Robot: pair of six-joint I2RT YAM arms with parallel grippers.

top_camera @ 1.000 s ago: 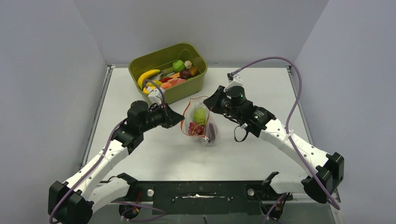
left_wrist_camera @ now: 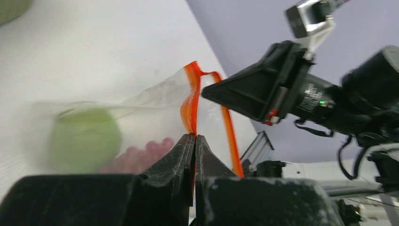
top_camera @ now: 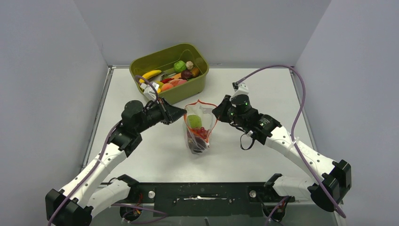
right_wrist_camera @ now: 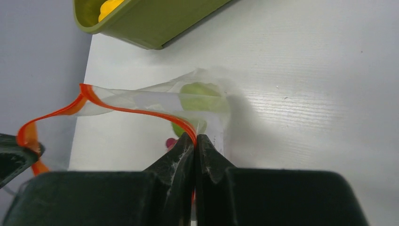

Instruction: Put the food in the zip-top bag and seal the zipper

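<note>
The clear zip bag (top_camera: 200,136) with an orange zipper rim stands mid-table, holding a green item (top_camera: 194,121), red grapes (top_camera: 201,133) and something dark at the bottom. My left gripper (top_camera: 183,112) is shut on the orange rim at one side; in the left wrist view the strip runs between the fingertips. My right gripper (top_camera: 215,113) is shut on the rim opposite, shown at the fingertips (right_wrist_camera: 208,155) in the right wrist view. The rim is spread open between them, rising to a peak at the back.
A green bin (top_camera: 202,70) of toy fruit and vegetables stands at the back left, just behind the bag. The table (top_camera: 259,169) is clear in front and on both sides. Grey walls bound the workspace.
Over the last second both grippers and the bag shifted: left gripper rose toward the back, right moved toward the front.
</note>
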